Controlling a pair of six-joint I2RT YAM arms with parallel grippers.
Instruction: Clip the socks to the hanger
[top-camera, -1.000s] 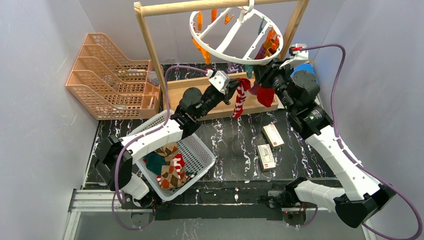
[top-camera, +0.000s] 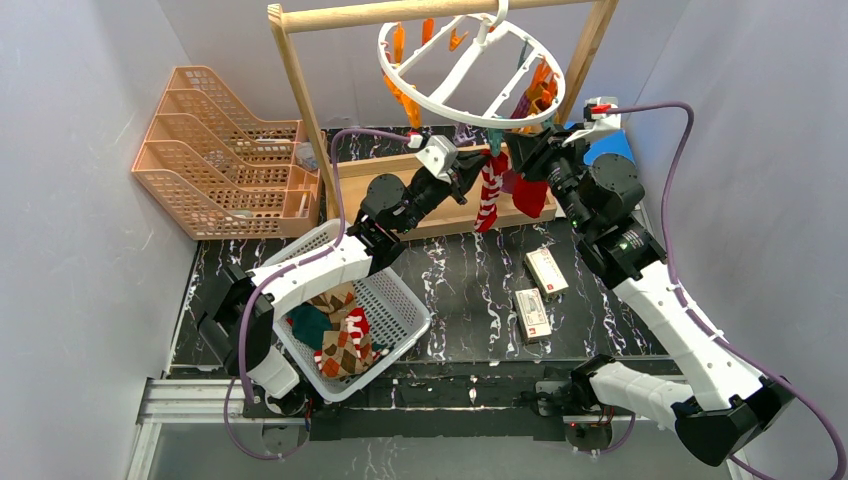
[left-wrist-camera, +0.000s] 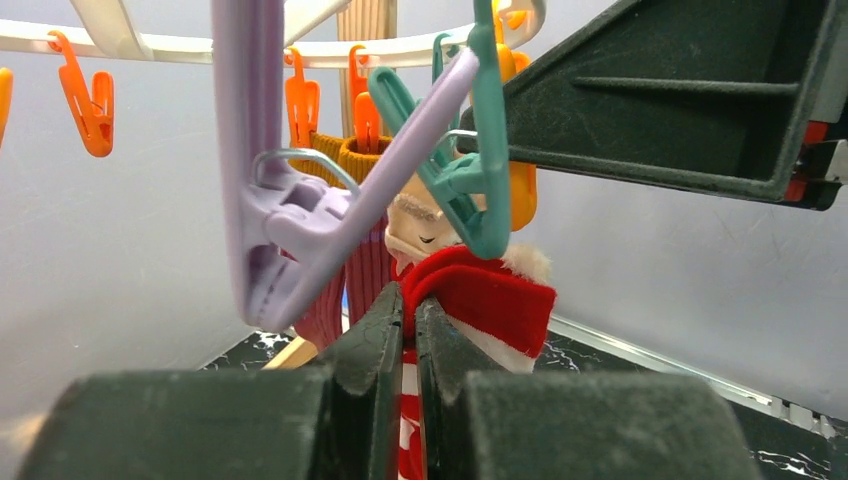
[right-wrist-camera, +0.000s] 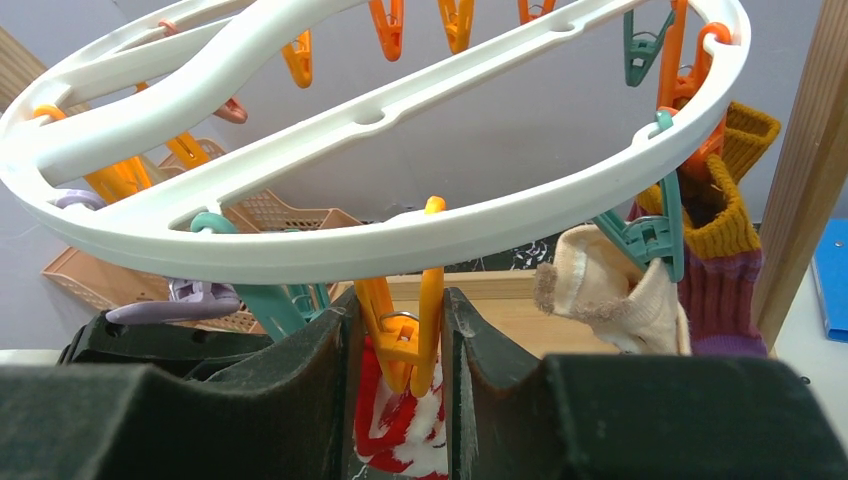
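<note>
My left gripper is shut on a red-and-white sock (left-wrist-camera: 480, 300), gripping it near its cuff so it dangles. Beside it, under the white round hanger (right-wrist-camera: 420, 250), my right gripper is shut on a yellow-orange clip (right-wrist-camera: 400, 340). Behind that clip part of the red-and-white sock (right-wrist-camera: 400, 420) shows; whether cloth lies between the clip's jaws I cannot tell. Other socks hang from the rim: a purple one with a mustard cuff (right-wrist-camera: 725, 260) and one with a cream cuff (right-wrist-camera: 615, 285). In the top view, the striped sock (top-camera: 490, 190) hangs between both grippers.
Lilac (left-wrist-camera: 300, 210) and teal clips (left-wrist-camera: 465, 180) hang close to the left gripper. A grey basket (top-camera: 405, 315) with more socks stands below the left arm. Two small boxes (top-camera: 532, 315) lie on the dark table. An orange rack (top-camera: 215, 150) stands at the left.
The striped sock and my left gripper have shifted slightly up and right toward the hanger. My right gripper moved a little toward the front.
</note>
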